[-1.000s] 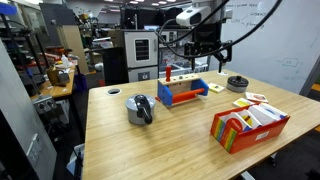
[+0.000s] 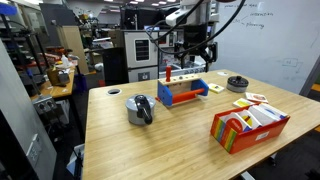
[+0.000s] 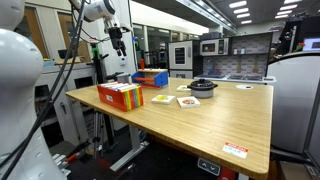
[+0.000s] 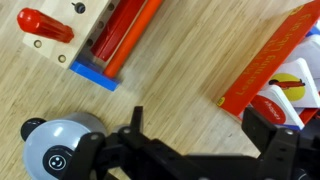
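High over the table hangs my gripper, its fingers wide apart and nothing between them. In the wrist view, bare wood shows in the gap. A red box [image 4: 275, 65] with colourful packets in it lies to the right, partly covered by a finger. The toy workbench [image 4: 84, 50], in wood, blue and red with a red peg [image 4: 53, 29] upright in it, is at upper left. A grey pot [image 2: 137, 108] with a dark handle stands on the left half of the table, its lid partly cut off in the wrist view.
A dark lidded pot [image 3: 202, 88] and several flat cards, one of them a yellow card [image 3: 163, 99], lie toward the table's other end. Much of the wooden table [image 2: 150, 158] is bare, notably in front of the grey pot and between it and the red box.
My gripper has shifted left in exterior view 1 during the last second. The objects on the table have stayed put.
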